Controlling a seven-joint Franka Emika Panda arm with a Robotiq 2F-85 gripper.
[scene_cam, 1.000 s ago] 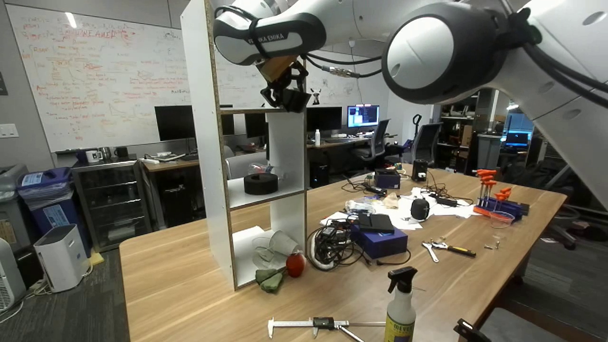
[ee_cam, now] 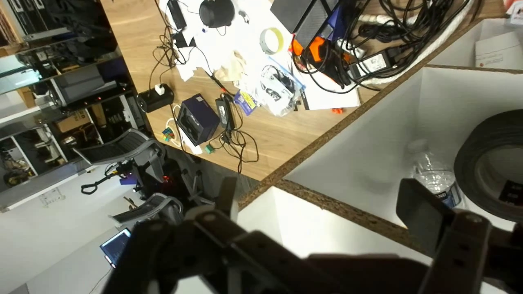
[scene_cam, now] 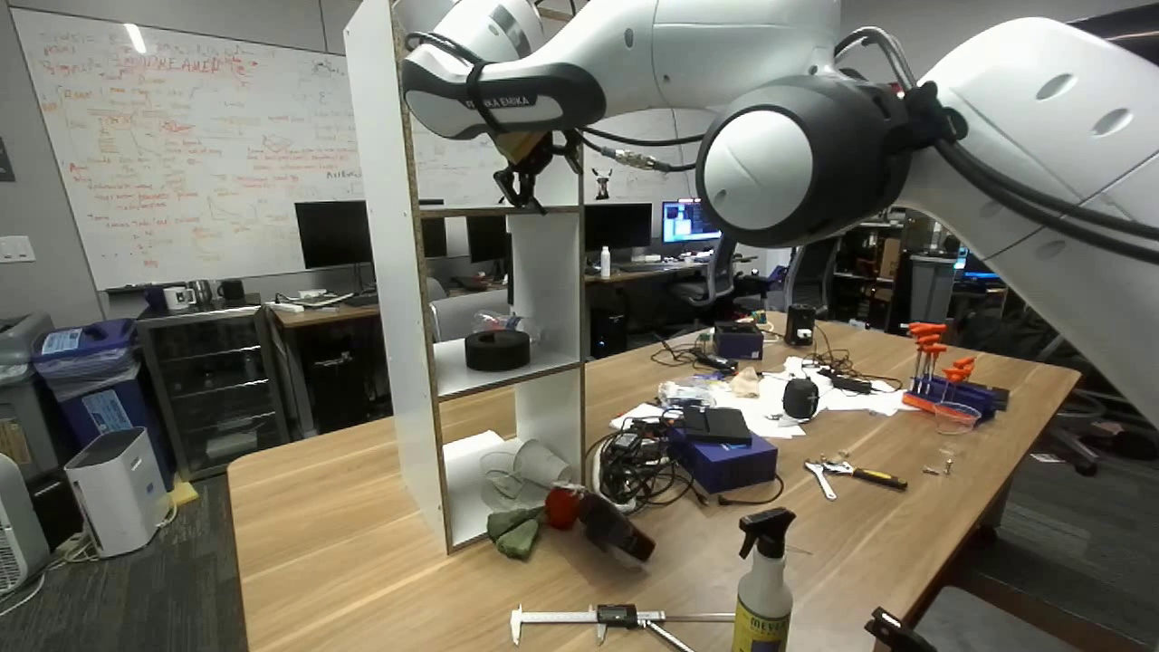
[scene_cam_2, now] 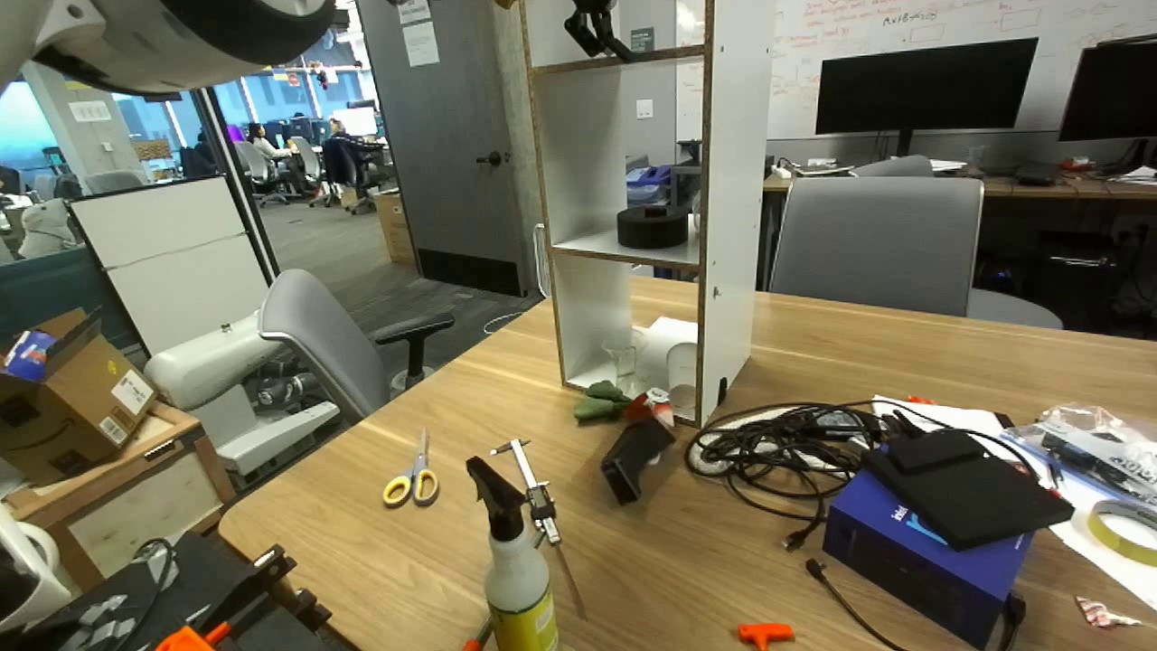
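My gripper is at the upper compartment of the white shelf, just above its upper board. In the wrist view the gripper stands open, its two dark fingers wide apart with nothing between them. A dark, boxy object appears tilted and slightly blurred in front of the shelf's bottom; whether it rests on the table cannot be told. In the second exterior view this dark object is beside a red item and a green cloth-like item.
A black tape roll and a clear bottle occupy the middle compartment. Clear cups lie at the bottom. Cables, a blue box, calipers and a spray bottle are on the table.
The dark object, earlier at my gripper by the upper board, is now low in front of the shelf. My gripper has opened, and the arm has shifted slightly.
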